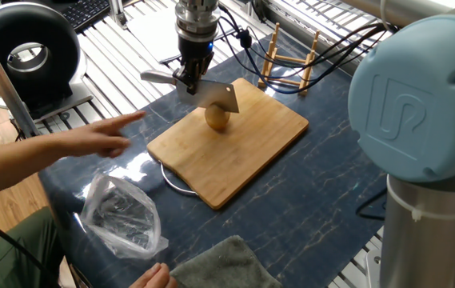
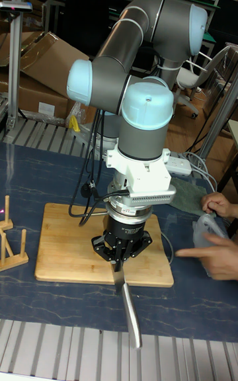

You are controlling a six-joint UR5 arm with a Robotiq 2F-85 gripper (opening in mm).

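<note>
My gripper (image 1: 187, 78) is shut on a cleaver-like knife (image 1: 211, 94), gripping it near where its metal handle meets the blade. In the first exterior view the blade stands at the round yellow-brown item (image 1: 217, 118), perhaps a potato, which rests on the wooden cutting board (image 1: 251, 136). Whether the edge is in it cannot be told. From the other side, the gripper (image 2: 119, 257) hangs over the near part of the board, and the knife handle (image 2: 131, 317) points toward the table's edge. The round item is hidden there.
A person's hand (image 1: 103, 136) reaches over the table left of the board. A clear plastic bag (image 1: 123, 216) and a grey cloth (image 1: 227, 268) lie in front. A wooden rack (image 1: 287, 68) stands behind the board, with cables hanging close by. Right of the board, the table is clear.
</note>
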